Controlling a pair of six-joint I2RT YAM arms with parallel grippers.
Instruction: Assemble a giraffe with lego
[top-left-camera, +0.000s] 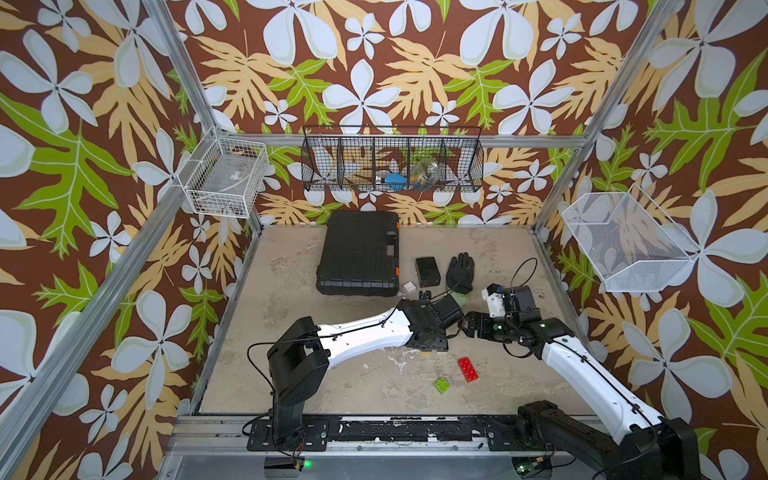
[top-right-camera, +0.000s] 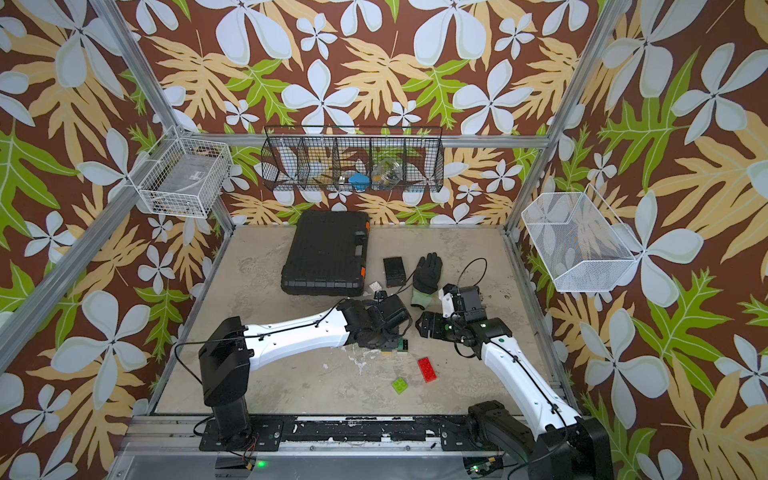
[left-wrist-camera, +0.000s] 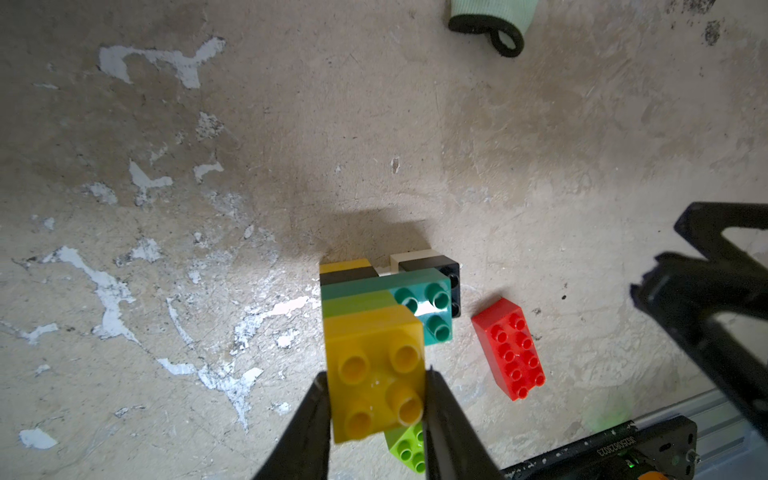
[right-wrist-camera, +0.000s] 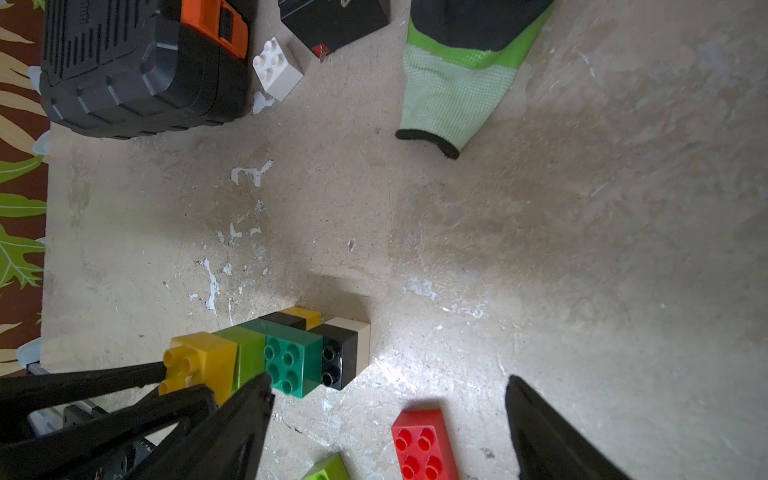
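Note:
My left gripper is shut on the yellow top brick (left-wrist-camera: 376, 360) of a stacked figure. Below that brick come a lime layer (right-wrist-camera: 249, 352) and a wider teal brick (right-wrist-camera: 293, 360) with bare studs on one side. Two legs show underneath: one black and yellow (right-wrist-camera: 304, 313), the other black (right-wrist-camera: 344, 352) with a beige foot (right-wrist-camera: 361, 344). Whether the feet touch the table I cannot tell. To the figure's right, my right gripper stands open and empty. A red brick (left-wrist-camera: 509, 349) and a lime brick (top-left-camera: 441, 385) lie loose towards the front.
A white brick (right-wrist-camera: 277, 69) lies by the black case (top-left-camera: 358, 253). Behind the grippers are a black box (top-left-camera: 428, 271) and a glove (top-left-camera: 461, 272). Wire baskets hang on the walls. Bare table (top-left-camera: 264, 264) shows left of the case.

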